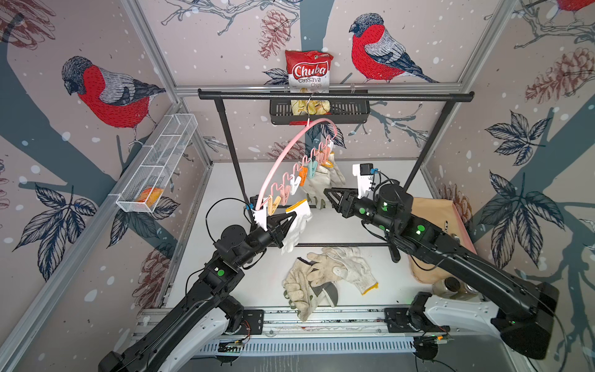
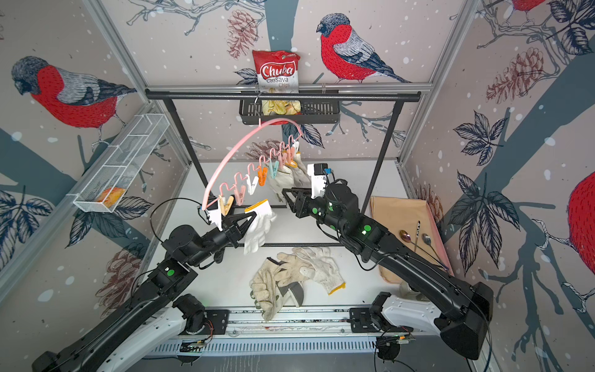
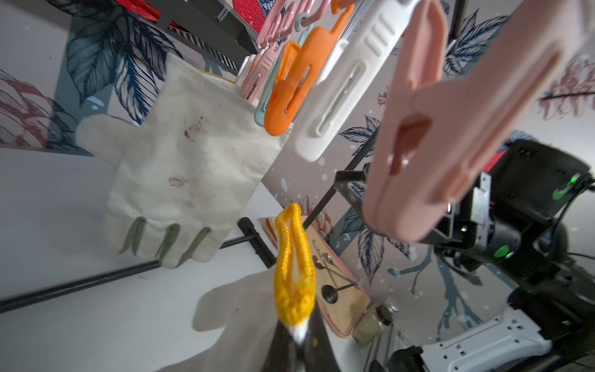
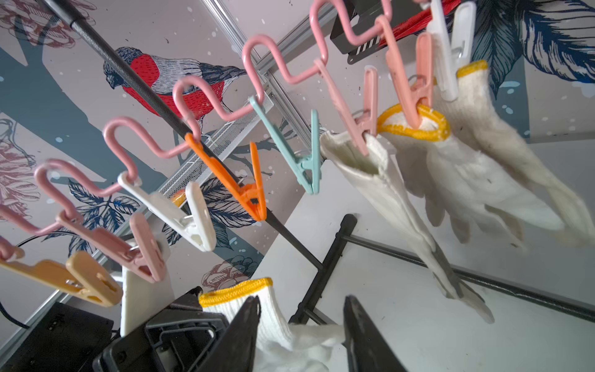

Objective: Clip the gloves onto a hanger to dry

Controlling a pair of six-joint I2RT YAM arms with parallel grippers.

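A white glove with a yellow cuff (image 1: 297,227) hangs from my left gripper (image 1: 291,222), which is shut on it; in the left wrist view the yellow cuff edge (image 3: 294,266) rises above the fingers. My right gripper is part open and empty, to the right of that glove. The pink hanger (image 1: 282,155) carries a row of clips, among them an orange clip (image 4: 235,179), a teal clip (image 4: 294,152) and a white clip (image 4: 179,214), all without gloves. Several gloves (image 4: 483,167) hang from clips at its far end. More gloves (image 1: 322,272) lie on the table.
The hanger hangs from a black rail (image 1: 334,96). A grey basket (image 1: 353,108) with a chips bag (image 1: 308,71) is behind it. At right lies a tan board (image 2: 396,235) with spoons. Bare white table surrounds the loose gloves.
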